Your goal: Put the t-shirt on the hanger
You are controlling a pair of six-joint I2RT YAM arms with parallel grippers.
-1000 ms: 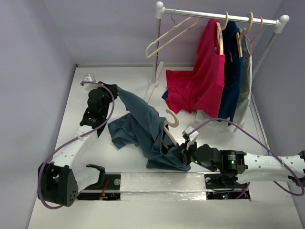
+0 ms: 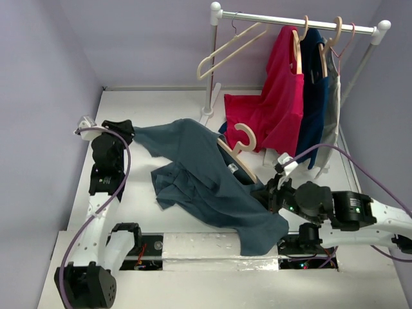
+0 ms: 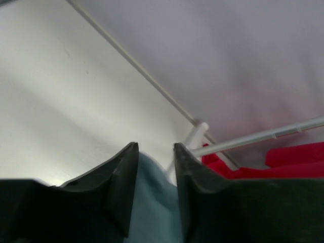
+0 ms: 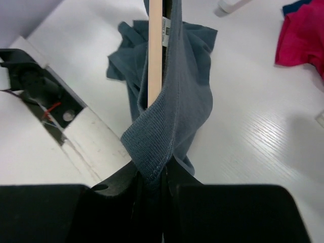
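Note:
A dark teal t-shirt (image 2: 193, 167) is stretched across the table, with a wooden hanger (image 2: 244, 138) inside it, hook sticking out at the top. My left gripper (image 2: 129, 132) is at the shirt's far left end; in the left wrist view teal cloth shows between and behind its part-open fingers, and whether it grips is unclear. My right gripper (image 2: 270, 193) is shut on the shirt and hanger end; in the right wrist view the fabric (image 4: 152, 142) wraps the hanger's wooden bar (image 4: 155, 55) above the fingers.
A rack rail (image 2: 290, 20) at the back holds an empty cream hanger (image 2: 219, 58), pink (image 2: 270, 109), navy (image 2: 311, 96) and grey garments. Bare table (image 2: 116, 103) shows at the back left.
The left gripper moved left and toward the front. The right gripper moved right with shirt and hanger, and the shirt's lower part now reaches further toward the front right.

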